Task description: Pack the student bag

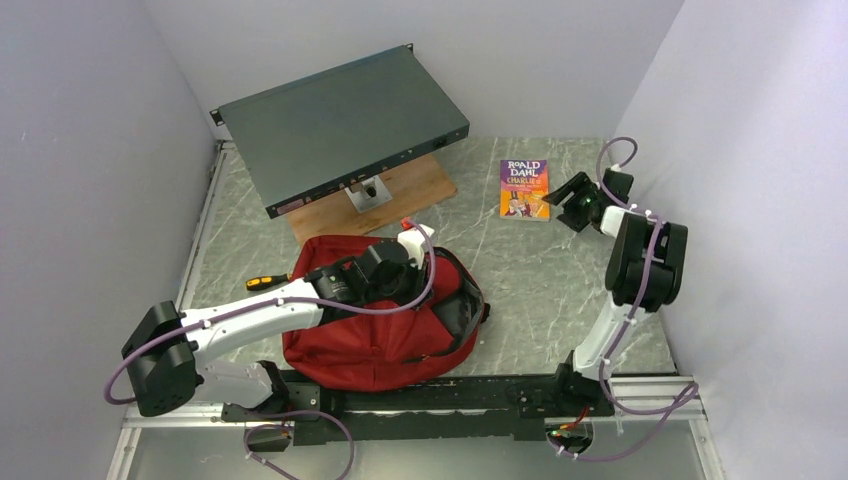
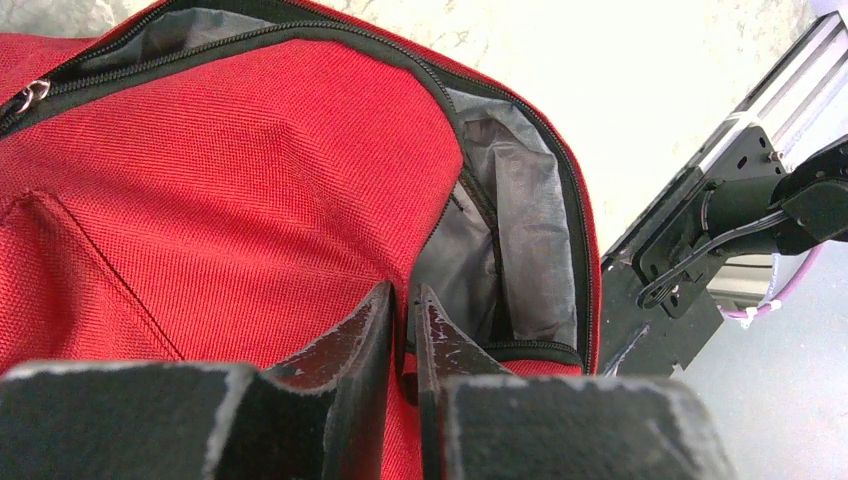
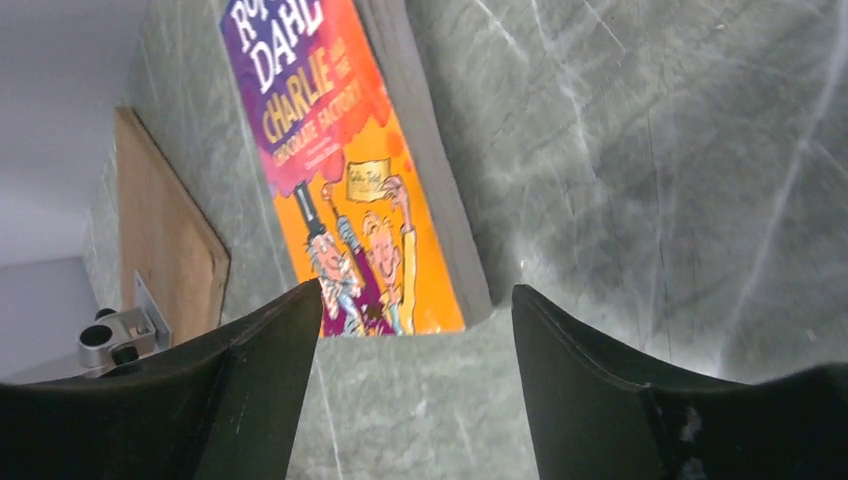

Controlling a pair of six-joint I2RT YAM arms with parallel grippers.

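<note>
The red bag [image 1: 375,350] lies at the front left, its zipped opening [image 2: 500,220] showing grey lining. My left gripper is over that opening, its fingertips close together at the red fabric; I cannot tell whether cloth is between them. A Roald Dahl book [image 1: 524,188] lies flat at the back right. My right gripper [image 1: 562,200] stands open just right of the book; in the right wrist view the book [image 3: 350,230] lies just beyond and between the fingertips, with nothing held.
A large dark panel [image 1: 340,120] on a wooden base [image 1: 420,190] stands at the back left. A yellow-black tool [image 1: 262,283] lies left of the bag. The table right of the bag is clear.
</note>
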